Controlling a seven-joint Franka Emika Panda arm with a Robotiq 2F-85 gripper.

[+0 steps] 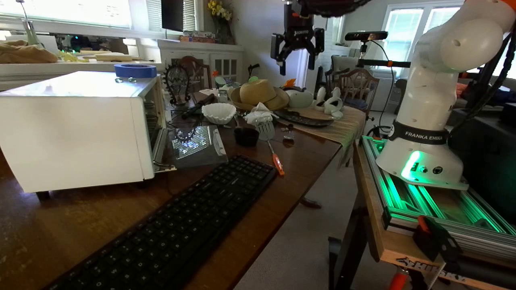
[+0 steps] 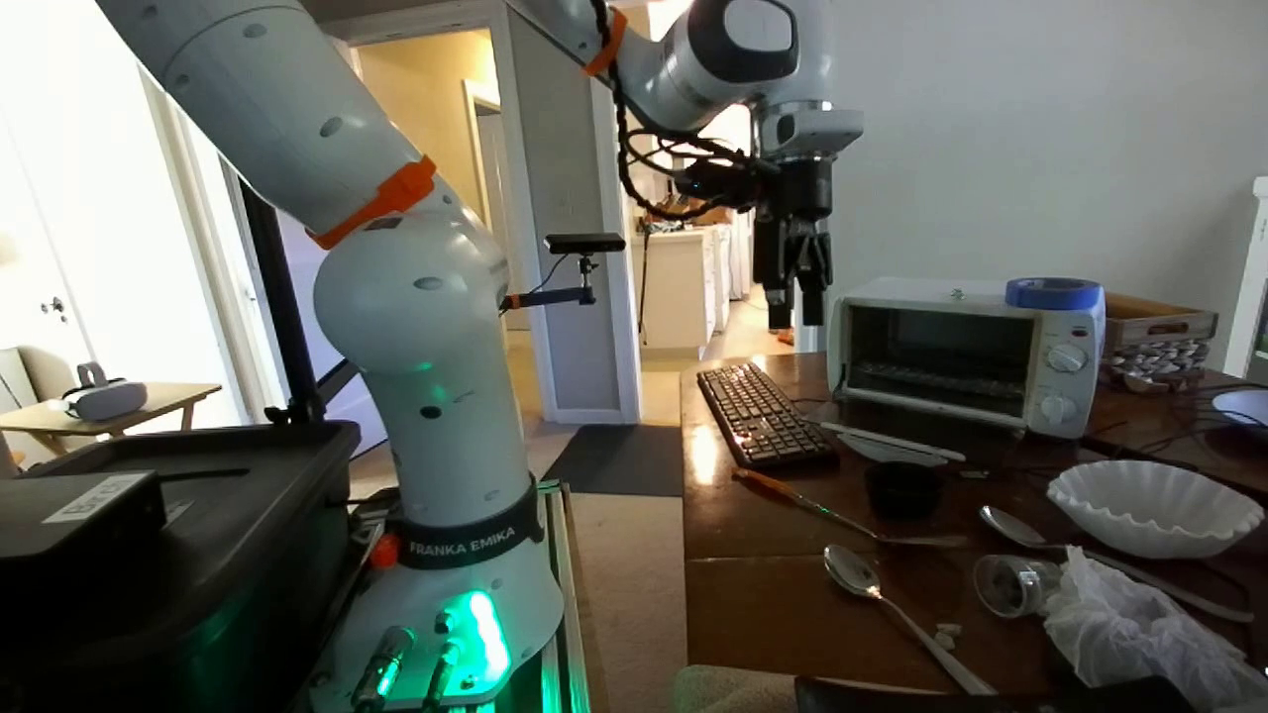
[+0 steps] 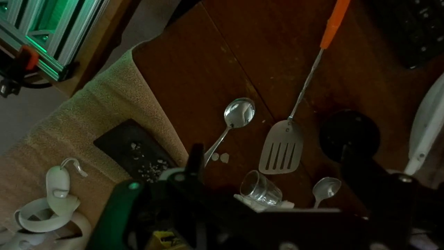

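High over the table, my gripper stands open, with empty air between its fingers and nothing touching them. In the wrist view a slotted spatula with an orange handle lies flat on the dark wood. A large spoon is left of it, and a smaller spoon lies to its lower right. A clear glass rests on its side below the spatula. The round black cup sits right of the spatula, partly covered by a dark finger. Part of the table is hidden behind the gripper's body.
A white toaster oven carries a roll of blue tape. In front of it lies a black keyboard. A white fluted bowl and a crumpled white bag crowd the table's far side. Bare wood shows near the edge by the large spoon.
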